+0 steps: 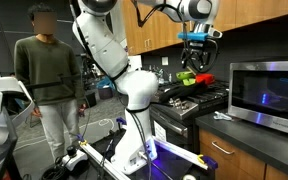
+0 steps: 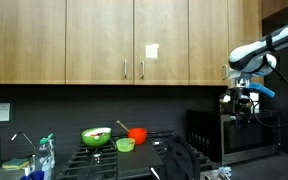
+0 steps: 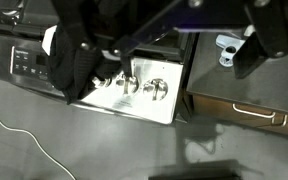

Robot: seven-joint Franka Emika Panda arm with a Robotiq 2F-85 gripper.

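My gripper (image 1: 195, 62) hangs high above the counter, beside the microwave (image 1: 268, 88). In the wrist view its two dark fingers (image 3: 264, 40) stand apart at the top, so it is open, with nothing held between them. On the stove, well away from the gripper, sit a green pot (image 2: 96, 136), a red pot (image 2: 137, 134) and a smaller green bowl (image 2: 125, 145). A dark cloth (image 2: 184, 158) drapes over the stove's front edge. A small pale object (image 3: 227, 48) rests on the counter below; what it is, I cannot tell.
Stove knobs (image 3: 156, 90) and wooden drawers (image 3: 254, 112) line the front edge beneath me. Wall cabinets (image 2: 104, 42) run overhead. Bottles (image 2: 46, 155) stand near the sink at the left. A person (image 1: 49, 75) stands behind the arm. Open floor lies in front.
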